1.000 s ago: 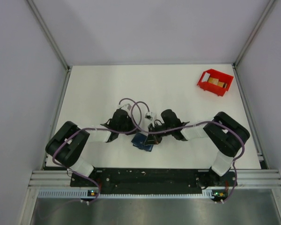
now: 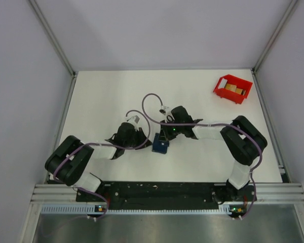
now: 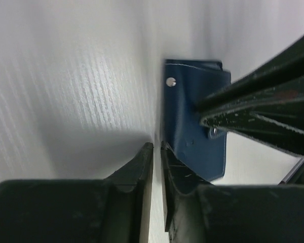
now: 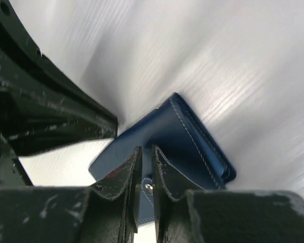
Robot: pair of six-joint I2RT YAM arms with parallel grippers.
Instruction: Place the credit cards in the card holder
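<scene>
A dark navy leather card holder [image 2: 159, 146] lies on the white table at front centre, with metal snaps showing in both wrist views [image 3: 190, 126] [image 4: 182, 142]. My left gripper [image 2: 146, 142] is just left of it, its two fingertips [image 3: 147, 152] close together at the holder's edge. My right gripper [image 2: 163, 134] reaches over the holder's upper part; its fingertips [image 4: 157, 157] are close together over the leather. Whether either grips the holder cannot be seen. No cards can be clearly made out.
A red plastic box [image 2: 233, 88] with yellowish and white contents stands at the back right. The back and left of the table are otherwise clear.
The card holder has moved up and right and turned more upright. My right gripper has moved toward the back with it, while my left arm has shifted toward the front.
</scene>
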